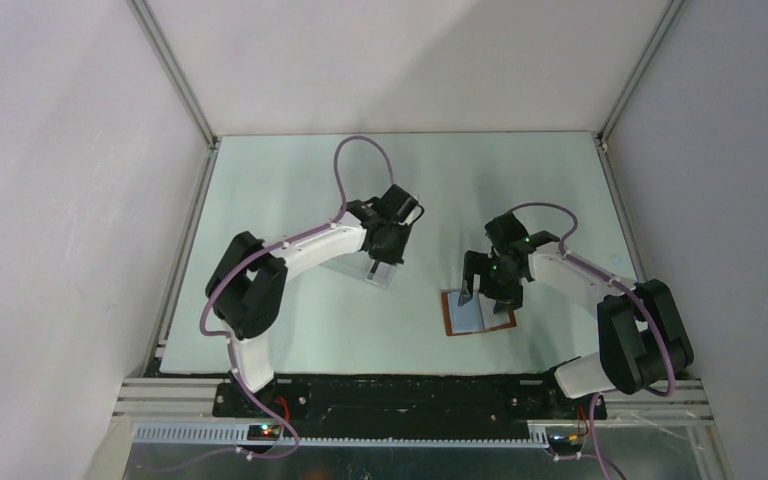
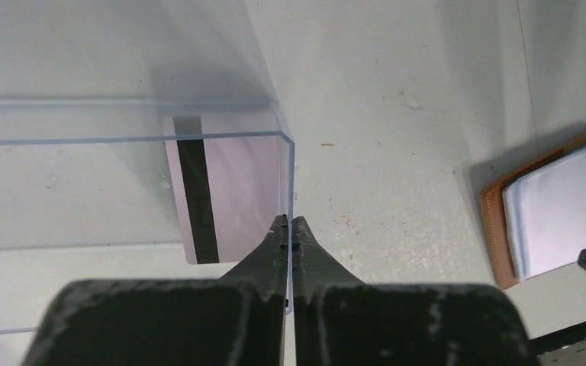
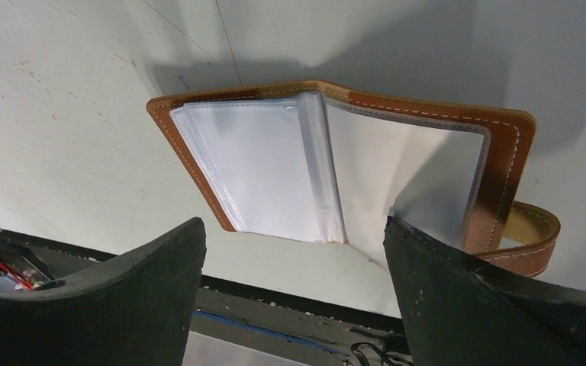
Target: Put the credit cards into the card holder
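A clear acrylic box (image 2: 122, 139) lies at centre-left of the table, with a pale card (image 2: 243, 191) with a black stripe seen at its end. My left gripper is shut at the box's right end wall, the clear edge running down to its fingertips; whether it pinches that edge is unclear. The card holder (image 3: 503, 175), brown leather with white sleeves, lies open near the front right. Over it my right gripper stands open, nothing between its fingers.
The bare table (image 1: 390, 340) is free around the box and holder, with the back also clear. Walls enclose the sides and back, and a dark rail runs along the front edge.
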